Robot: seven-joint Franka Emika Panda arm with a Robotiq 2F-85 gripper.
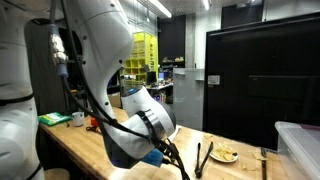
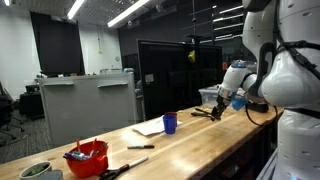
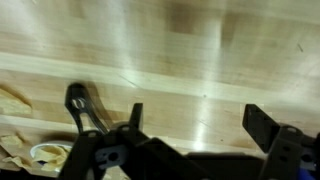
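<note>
My gripper stands open above the wooden table [image 3: 200,60], its two dark fingers wide apart and only bare wood showing between them. A black-handled utensil [image 3: 84,106] lies to the left of the left finger in the wrist view. Below it, at the lower left edge, is part of a white plate [image 3: 38,153] with yellowish pieces of food. From the first exterior view, the same plate [image 1: 223,154] sits to the right of the arm, with a black utensil [image 1: 205,157] between them. The arm hides part of the table there.
Farther along the table are a blue cup [image 2: 170,123], a red bowl [image 2: 90,158] of items, a dark-handled utensil [image 2: 126,169] and a white sheet [image 2: 149,127]. A clear bin [image 1: 299,145] stands at the right. Mid-table wood is largely free.
</note>
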